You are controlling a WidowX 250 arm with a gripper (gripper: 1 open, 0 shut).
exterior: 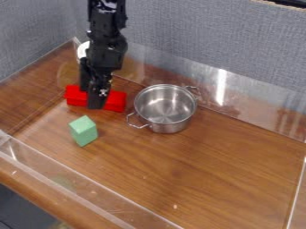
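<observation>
My black gripper (96,88) hangs from the top left, its fingertips down over a red bar (114,101) lying on the wooden table; the gripper is open, and it covers the middle of the bar. A mint-green block (84,131) sits in front of the bar. A steel pot (165,108) with wire handles stands to the right of the bar.
A white object (82,50) is partly hidden behind the arm at the back left. The table (216,170) is clear at the right and front. Transparent walls and grey padded panels border it.
</observation>
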